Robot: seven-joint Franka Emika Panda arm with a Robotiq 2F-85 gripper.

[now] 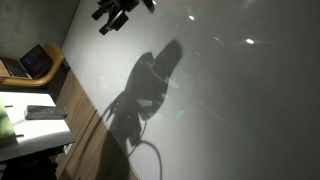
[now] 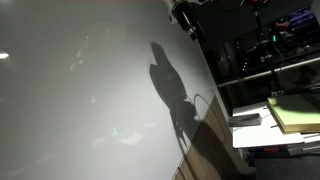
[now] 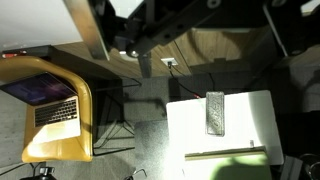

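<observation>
My gripper (image 1: 102, 21) hangs at the top of exterior view 1, its two dark fingertips apart. No object shows between them. The wrist view has dark fingers (image 3: 126, 40) at the upper left and upper right, with a gap between. A grey oblong block (image 3: 215, 113) lies on a small white table (image 3: 262, 118), below and away from the gripper. Alongside it sits a green flat item (image 3: 228, 168), cut off by the lower edge of the wrist view.
A large pale surface (image 1: 230, 110) carries the arm's shadow and looks bare. Wooden boards (image 1: 82, 120) run along its edge. An open laptop (image 3: 52, 105) rests on a tan chair (image 3: 83, 140). Thin cables hang near the wooden boards.
</observation>
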